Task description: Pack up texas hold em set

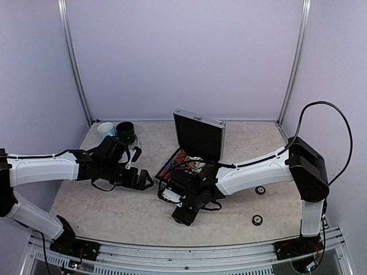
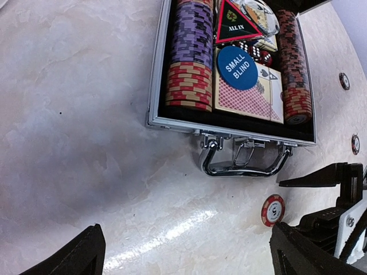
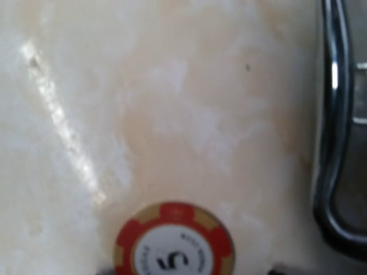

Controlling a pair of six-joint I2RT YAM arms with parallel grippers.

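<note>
The silver case [image 1: 199,134] stands with its lid up. Chip rows, card decks [image 2: 246,97], dice [image 2: 261,56], a blue "SMALL BLIND" button [image 2: 237,67] and an "ALL IN" triangle [image 2: 234,24] fill it. In front of its handle [image 2: 243,171], a red-and-tan chip [image 2: 273,210] marked 5 lies flat on the table. My right gripper is open over that chip, a fingertip showing on either side in the right wrist view. Left of the case, my left gripper [image 1: 148,181] hangs open and empty. Two dark chips [image 1: 260,189] [image 1: 257,220] lie at the right.
A light blue cup [image 1: 105,130] and a dark cup [image 1: 125,130] stand at the back left. The raised lid [image 1: 198,136] forms a wall behind the case. Bare tabletop [image 1: 120,217] stretches across the front left.
</note>
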